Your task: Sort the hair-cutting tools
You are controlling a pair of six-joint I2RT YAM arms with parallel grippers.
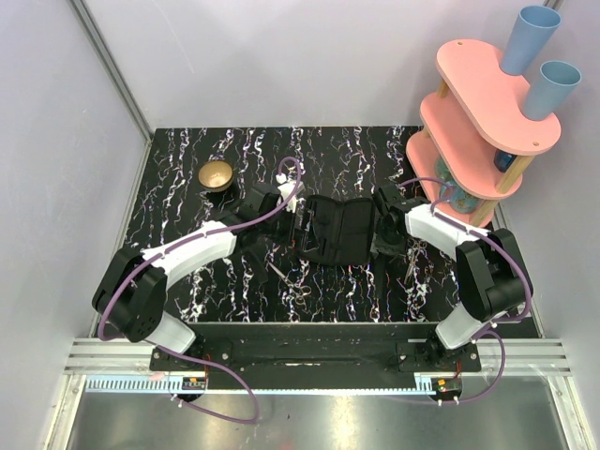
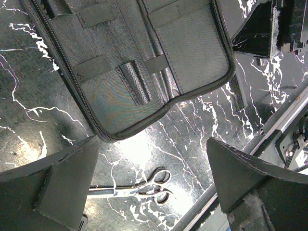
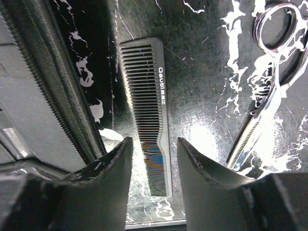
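Note:
A black zippered case [image 1: 340, 231] lies unfolded mid-table, its pockets and elastic loops showing in the left wrist view. My left gripper is open at the case's front edge, nothing between its fingers. Silver scissors [image 2: 153, 185] rest on the table below that edge. Right of the case, a black comb [image 3: 147, 110] lies flat with its lower half in view between the fingers of my right gripper; these are apart and not touching it. Farther right are thinning scissors [image 3: 262, 115] with toothed blades.
A wooden bowl [image 1: 215, 174] stands at the back left. The pink tiered shelf [image 1: 483, 89] with blue cups [image 1: 530, 39] rises at the back right, close to the right arm. Bare marbled table [image 1: 342, 305] lies in front of the case.

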